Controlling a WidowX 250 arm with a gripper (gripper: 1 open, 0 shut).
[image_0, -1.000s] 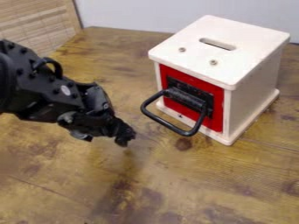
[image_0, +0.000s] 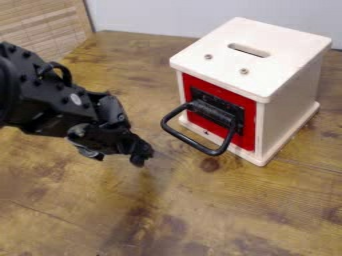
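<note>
A white wooden box (image_0: 287, 105) with a slot and two screws on its top stands at the right of the camera view. Its red front panel (image_0: 201, 75) carries a black U-shaped handle (image_0: 198, 142) that juts out low toward the lower left. The black gripper (image_0: 131, 152) reaches in from the left, low over the tabletop, a short way left of the handle and apart from it. Its fingertips point right and down; whether they are open or shut is unclear.
The wooden table (image_0: 201, 215) is bare in front of the box and gripper. A woven mat or panel (image_0: 34, 25) is at the back left, and a pale wall lies behind.
The gripper has shifted very slightly, its tip a little higher than before. The box and handle have not moved.
</note>
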